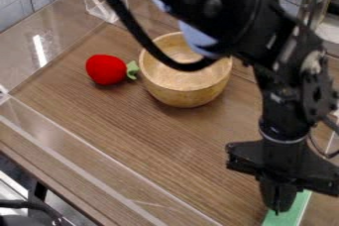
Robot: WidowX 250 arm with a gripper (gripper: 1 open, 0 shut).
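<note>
My black gripper [276,192] is low at the bottom right of the camera view, shut, its tip down at a pale green block [283,213] on the wooden table [133,161]. Whether it touches the block is unclear. The gripper's body hides part of the block.
A wooden bowl [179,89] stands at the upper middle, with a red tomato-like object [105,69] to its left. A clear plastic piece [103,0] lies at the top left. The front left and front middle of the table are clear.
</note>
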